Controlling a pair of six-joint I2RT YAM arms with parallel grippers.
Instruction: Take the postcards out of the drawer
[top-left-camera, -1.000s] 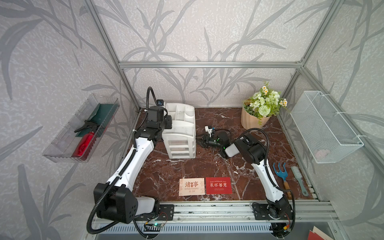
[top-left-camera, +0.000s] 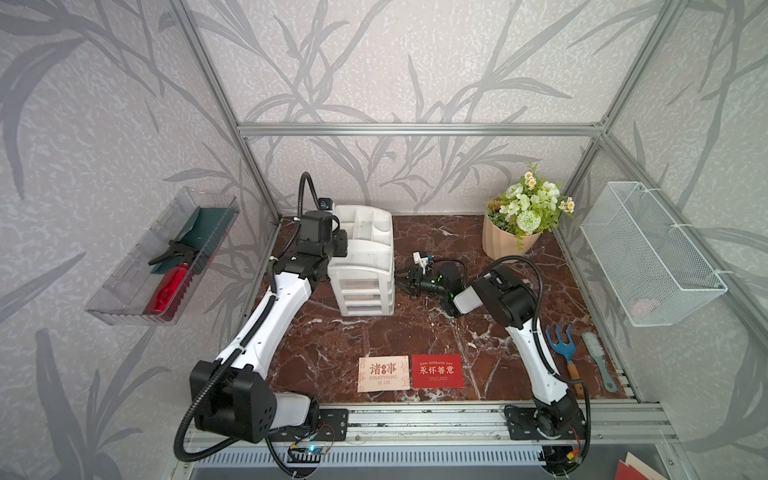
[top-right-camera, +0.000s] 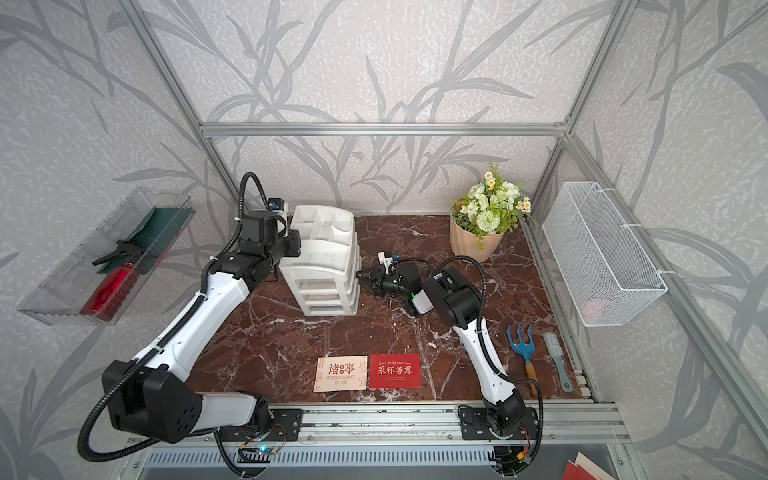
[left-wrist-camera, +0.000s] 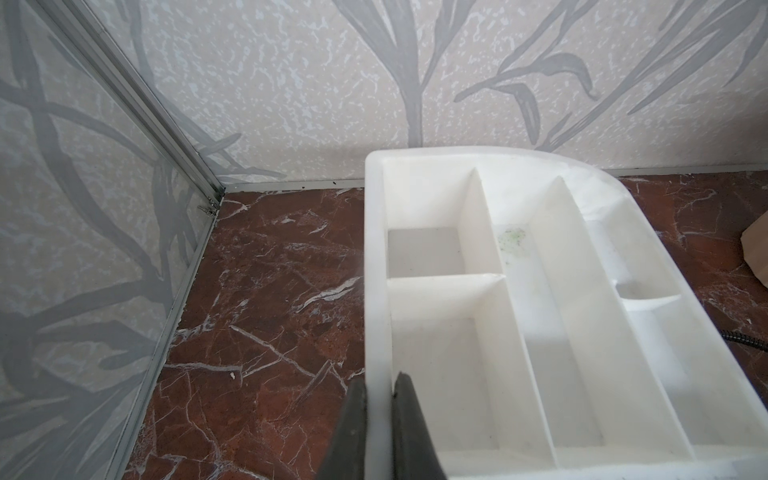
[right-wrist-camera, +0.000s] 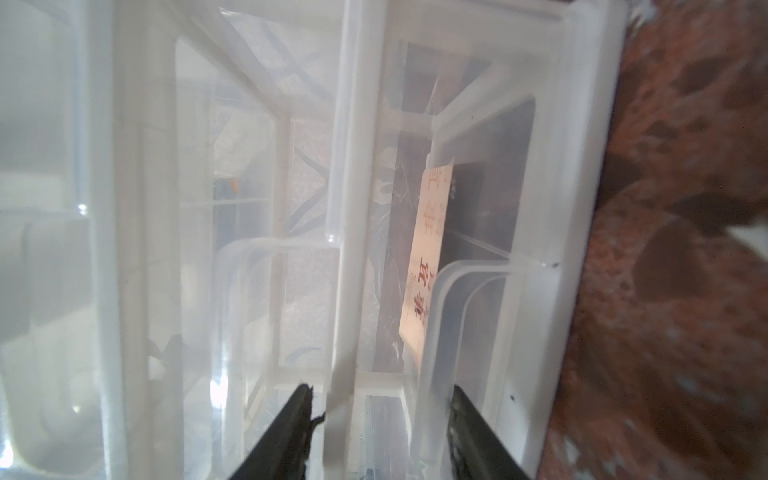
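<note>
The white drawer unit (top-left-camera: 361, 256) stands upright left of the table's middle. At its top left edge my left gripper is shut on the rim, one finger (left-wrist-camera: 349, 436) outside the wall and the other inside. In the right wrist view a cream postcard (right-wrist-camera: 428, 248) with red characters leans inside the clear drawer (right-wrist-camera: 524, 200) closest to the table. My right gripper is part open at the unit's right side, its fingers astride the drawer's front edge and the frame bar beside it; contact is unclear. A cream postcard (top-left-camera: 382, 373) and a red postcard (top-left-camera: 437, 371) lie flat near the table's front.
A flower pot (top-left-camera: 512, 236) stands at the back right. The garden fork (top-left-camera: 563, 348) and a brush (top-left-camera: 598, 360) lie by the right edge. A wire basket (top-left-camera: 656, 256) hangs on the right wall, a clear bin (top-left-camera: 168, 256) on the left. Table between unit and postcards is bare.
The drawer unit and my left gripper on its rim have shifted slightly to the right. My right gripper has moved a little to the right too. The postcards on the table lie unchanged.
</note>
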